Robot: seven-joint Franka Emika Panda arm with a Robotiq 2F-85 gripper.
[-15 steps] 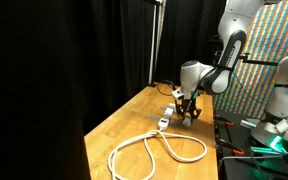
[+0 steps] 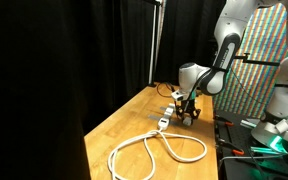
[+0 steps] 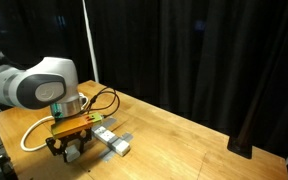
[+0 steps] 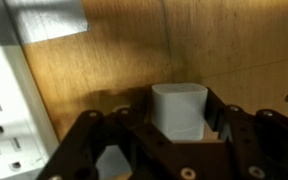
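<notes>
A small object with a pale, rounded-square top (image 4: 179,110) stands between the dark fingers of my gripper in the wrist view. The fingers are close on both sides of it; whether they press on it cannot be told. In exterior view 2, the gripper (image 3: 72,143) points down at the tabletop, with a pale bit of the object (image 3: 72,154) showing among the fingers. From exterior view 1, the gripper (image 2: 188,112) is low over the right part of the table, largely covering the object.
A white power strip (image 3: 110,140) lies close beside the gripper, also along the left edge of the wrist view. Its thick white cord (image 2: 114,154) loops over the near table. Grey tape (image 4: 49,18) is stuck to the wood. Exterior view 2 shows bare tabletop (image 3: 204,150) on the right.
</notes>
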